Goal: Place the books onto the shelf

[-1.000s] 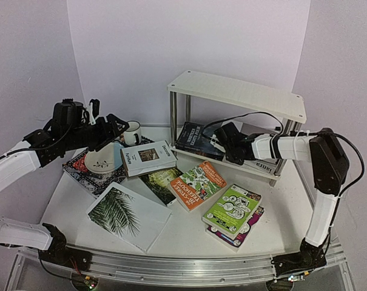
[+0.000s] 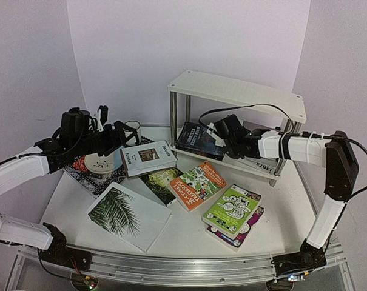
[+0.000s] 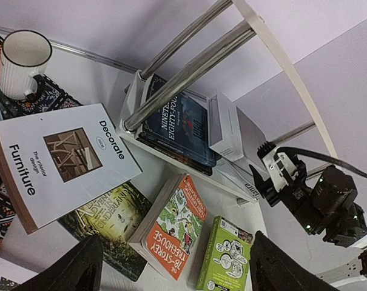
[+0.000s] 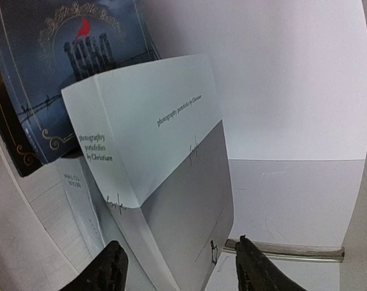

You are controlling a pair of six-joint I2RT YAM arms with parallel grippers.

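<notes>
On the shelf's lower board stand a dark Nineteen Eighty-Four book and a white photography portfolio, beside other files. My right gripper is open at the portfolio's near end, with nothing visibly held. My left gripper is open above the loose books. These include the Furniture book, a green Adventures book, the orange Treehouse book, a lime book on a purple one, and a palm-leaf book.
A white two-tier shelf stands at the back right. A mug and plate sit at the back left on patterned items. Bare table shows at the right.
My left gripper has moved right and slightly down, now in front of the mug. My right arm has shifted a little rightward and back from the dark book.
</notes>
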